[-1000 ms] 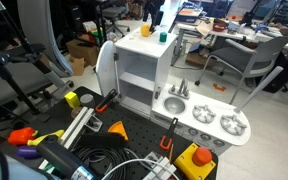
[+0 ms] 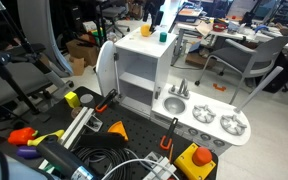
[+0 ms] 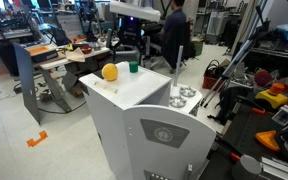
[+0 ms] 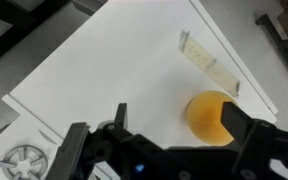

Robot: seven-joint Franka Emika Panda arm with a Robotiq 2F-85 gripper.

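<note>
A yellow round object, like a cup or a ball, rests on the white cabinet top. In the wrist view, my gripper is open above that surface, its fingers wide apart. The right finger covers part of the yellow object in this view, and a gap to it seems to remain. Exterior view 1 shows the yellow object near the back of the top, with a green cup to its right. The same green cup stands behind the yellow object in exterior view 2.
A strip of tape lies on the cabinet top. Beside the cabinet, the lower white counter holds a sink and burners. The cabinet door hangs open. Tools and an orange-red button box lie on the black table.
</note>
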